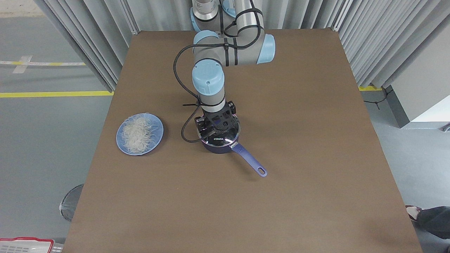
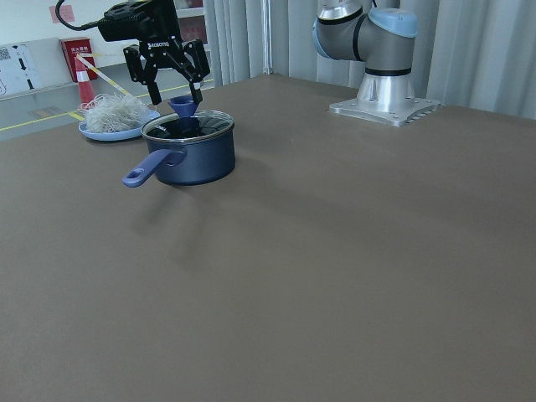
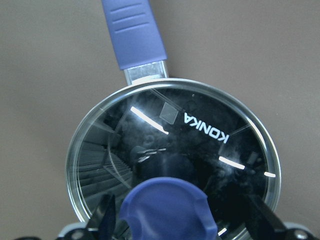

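Observation:
A dark blue saucepan [image 2: 195, 163] with a glass lid [image 3: 140, 125] and a blue handle [image 1: 249, 159] stands on the table. My gripper [image 2: 174, 97] is over the lid, open, with one finger on either side of the blue lid knob [image 3: 167, 210]; in the left view the fingertips sit about level with the knob, and I cannot tell whether they touch it. In the front view the gripper hides the knob.
A blue plate [image 1: 121, 143] of white shredded noodles stands left of the pan in the front view. The brown table [image 1: 316, 139] is otherwise clear, with much free room to the right and toward the front.

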